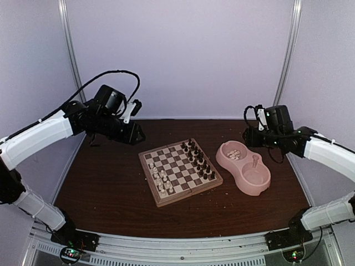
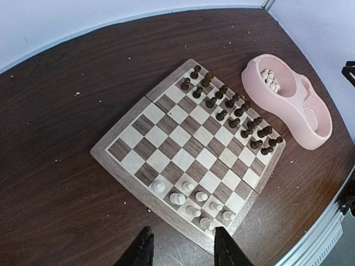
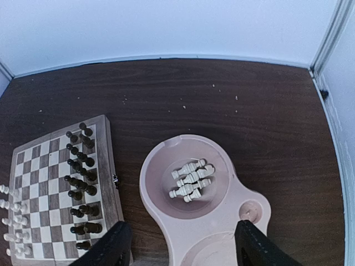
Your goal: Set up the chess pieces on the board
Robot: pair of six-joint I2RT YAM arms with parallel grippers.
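The wooden chessboard (image 1: 180,173) lies mid-table, with dark pieces (image 2: 234,123) lined along its right side and several white pieces (image 2: 177,198) along the left. The pink tray (image 1: 247,176) stands to its right, white pieces (image 3: 191,178) lying in its back compartment. My left gripper is raised left of and above the board, open with nothing between its fingers. My right gripper is raised over the tray's side, also open and empty.
Bare table surrounds the board at left, back and front. Walls (image 1: 177,61) close off the back and sides; a metal rail runs along the front edge.
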